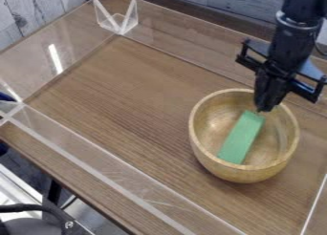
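A black arm with a gripper (263,105) reaches in from the upper right, its tip just above the back rim of a tan round bowl (220,158). The gripper looks shut, with nothing visible between its fingers. A green rectangular block (239,136) lies inside the bowl, apart from the gripper.
The wooden tabletop (115,115) is mostly clear to the left and middle. A white angular object (117,19) sits at the back left. A dark object (32,220) shows at the lower left, beside the table's edge.
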